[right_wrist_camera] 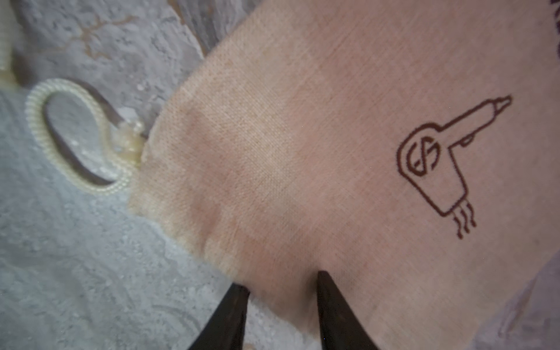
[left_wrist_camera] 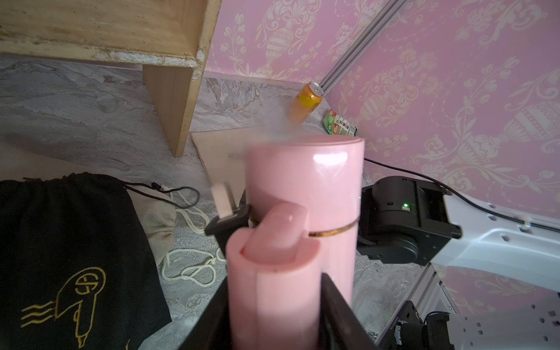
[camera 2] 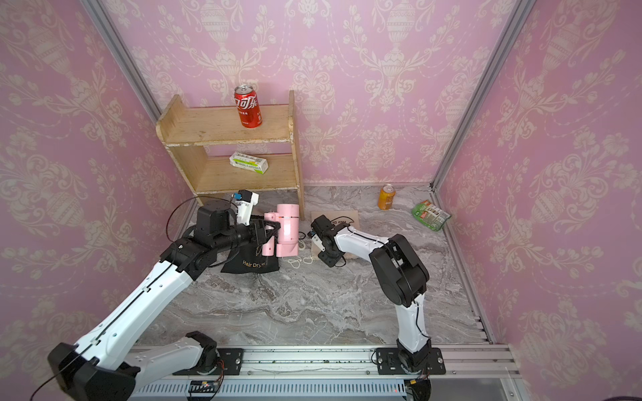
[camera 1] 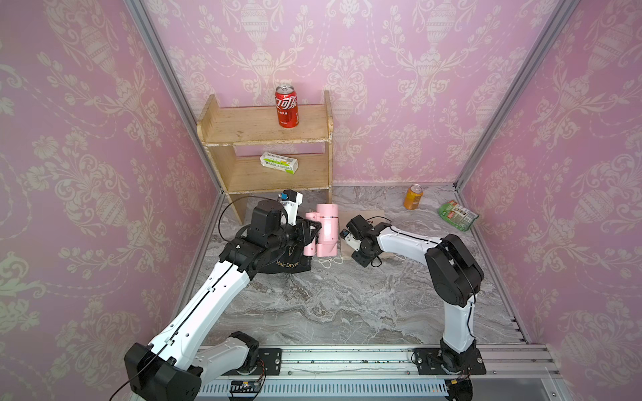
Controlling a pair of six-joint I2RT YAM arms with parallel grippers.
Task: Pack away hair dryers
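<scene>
A pink hair dryer (camera 1: 327, 230) hangs above the table, and my left gripper is shut on its handle. Below and left of it lies a black bag (left_wrist_camera: 55, 233) with a gold dryer drawing. A flat beige bag (right_wrist_camera: 326, 151) with a brown dryer drawing lies on the table to the right of the dryer. My right gripper is low over that bag's edge, its fingers apart with beige cloth visible between them. Whether the fingertips touch the cloth cannot be told.
A wooden shelf (camera 1: 267, 135) stands at the back left, bearing a red can (camera 1: 287, 107) and a small box (camera 1: 279, 162). An orange can (camera 1: 413, 196) and a green packet (camera 1: 458, 215) are at the back right. The front table is clear.
</scene>
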